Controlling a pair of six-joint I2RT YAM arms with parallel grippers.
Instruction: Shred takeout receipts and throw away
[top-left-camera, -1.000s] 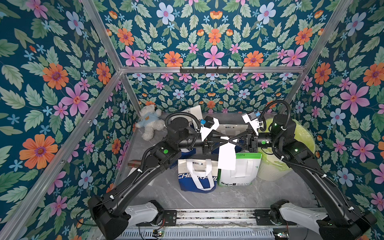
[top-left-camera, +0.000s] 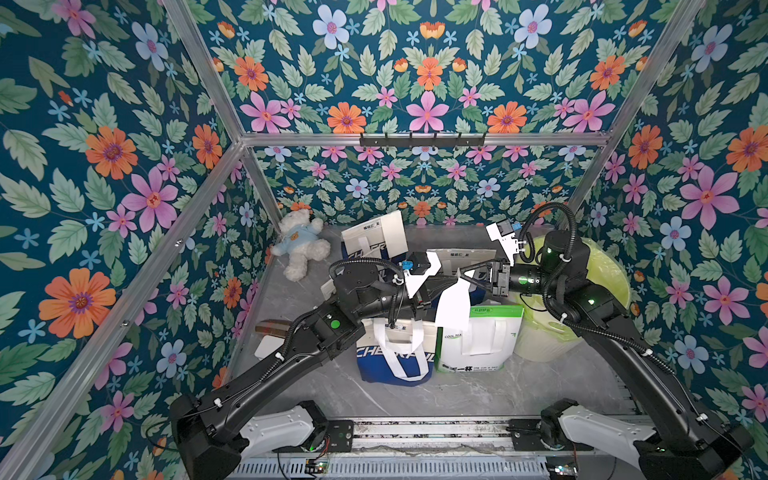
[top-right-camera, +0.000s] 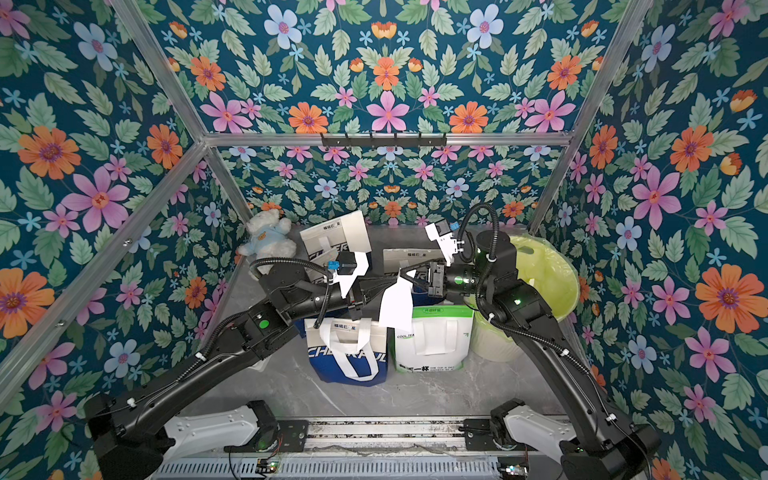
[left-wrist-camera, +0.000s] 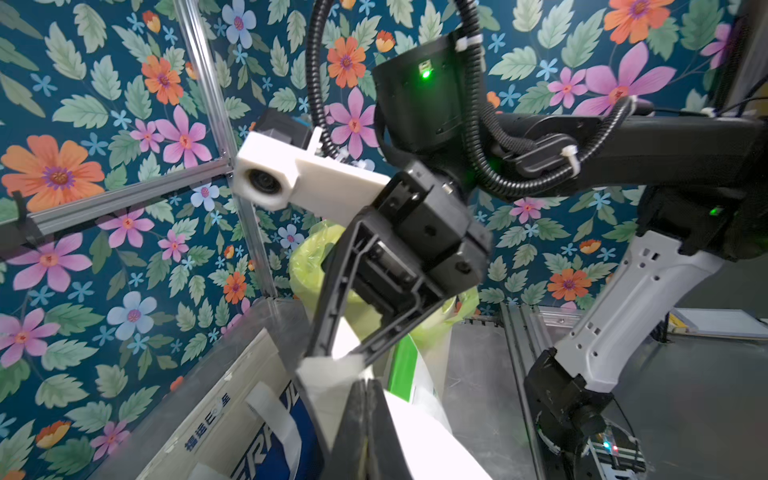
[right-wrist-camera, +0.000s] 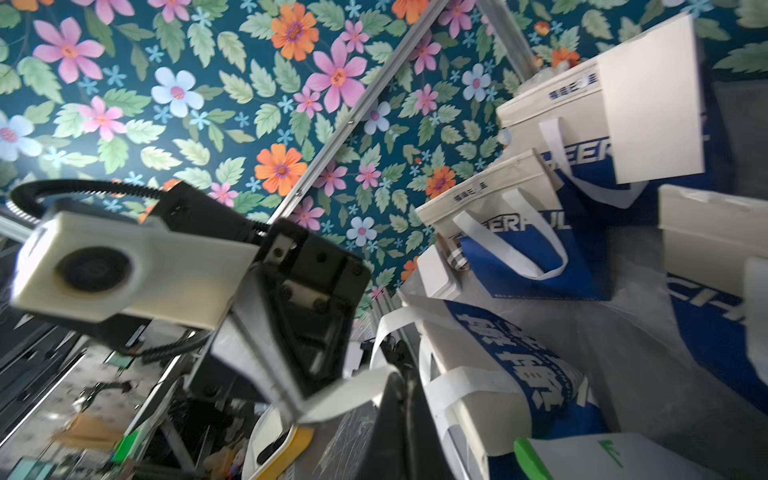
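A white receipt (top-left-camera: 453, 308) hangs between the two arms, over the bags. The closed tips of my right gripper pinch its narrow upper end. In the left wrist view, the left gripper is shut right beside the hanging paper, its fingers together and nothing clearly held between them. From the right wrist view, a pale strip of paper runs from the right fingertips toward the left gripper's fingers, somewhat blurred. A bin with a yellow-green liner (top-left-camera: 601, 280) stands behind the right arm.
Blue-and-white takeout bag (top-left-camera: 396, 356) and green-topped bag (top-left-camera: 480, 342) stand close below the grippers. Another bag (right-wrist-camera: 520, 228) and a tall one bearing white paper (right-wrist-camera: 652, 104) stand farther back. A teddy bear (top-left-camera: 302, 244) sits at the back left. Bare tabletop lies in front.
My left gripper has tilted and shifted a little toward the front. The receipt has turned, its upper part now narrower and its lower end slightly higher. The right arm is nearly still.
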